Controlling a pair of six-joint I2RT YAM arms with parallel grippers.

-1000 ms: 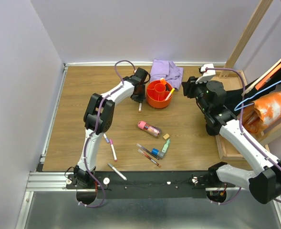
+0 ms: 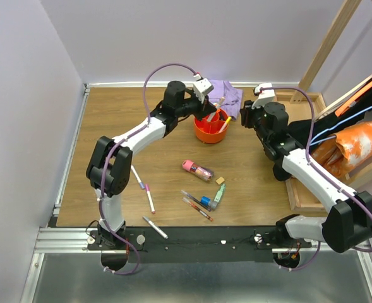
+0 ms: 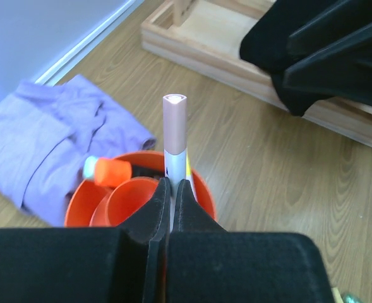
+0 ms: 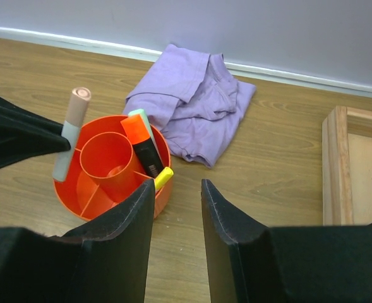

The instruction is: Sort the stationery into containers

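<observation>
My left gripper is shut on a slim white marker (image 3: 175, 126) with a pinkish-grey end, held upright over the orange round holder (image 2: 210, 134). In the right wrist view the same marker (image 4: 71, 132) tilts slightly above the holder's left side. Inside the holder (image 4: 88, 211) stand an orange-capped black marker (image 4: 144, 145), a pale green item (image 4: 141, 115) and a yellow-ended one (image 4: 163, 177). Right of the holder my right gripper is part open, nothing between its fingers. Loose on the table are a pink-capped tube (image 2: 198, 170), a green bottle (image 2: 218, 195) and several pens (image 2: 197, 208).
A purple cloth (image 2: 227, 95) lies behind the holder. On the right stands a wooden tray (image 2: 299, 199), with an orange bag (image 2: 356, 148) above it. More markers (image 2: 150, 198) lie at the front left. Bare table shows left of the holder.
The left gripper lifted the marker from left of the holder to above the holder. The right arm shifted only slightly.
</observation>
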